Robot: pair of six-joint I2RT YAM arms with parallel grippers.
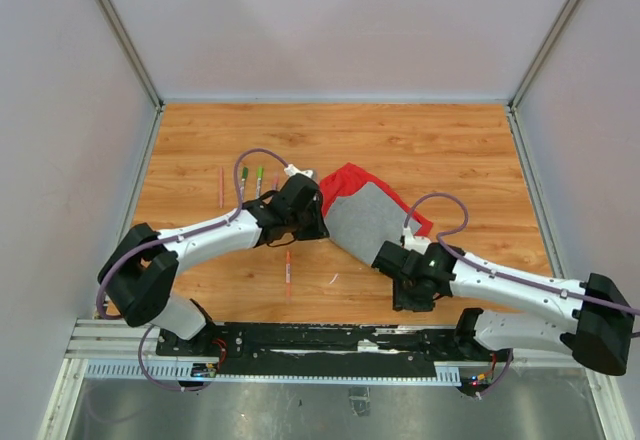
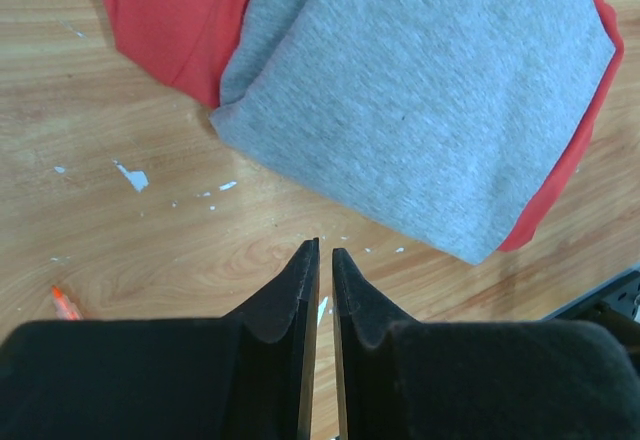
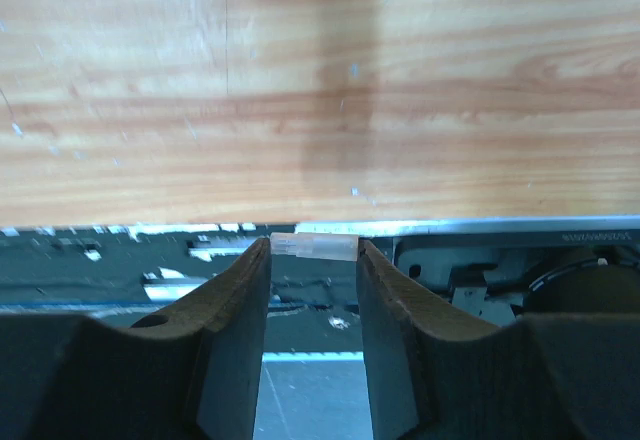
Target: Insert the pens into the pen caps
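Note:
Between the fingers of my right gripper is a short whitish, see-through piece, apparently a pen cap (image 3: 314,246), lying crosswise. In the top view this gripper (image 1: 413,305) is near the table's front edge. My left gripper hangs over bare wood beside the cloth, its fingertips a narrow gap apart with nothing between them. An orange-tipped pen (image 2: 66,304) shows at lower left in the left wrist view; from above, that pen (image 1: 288,272) lies lengthwise. Farther back left are an orange pen (image 1: 221,188), green-ended pens (image 1: 259,180) and a pink one (image 1: 276,182), partly hidden by the left arm.
A grey and red cloth (image 1: 365,218) lies mid-table between the arms. White marks (image 2: 133,176) dot the wood. The black front rail (image 1: 320,350) borders the table. Back and right parts of the table are clear.

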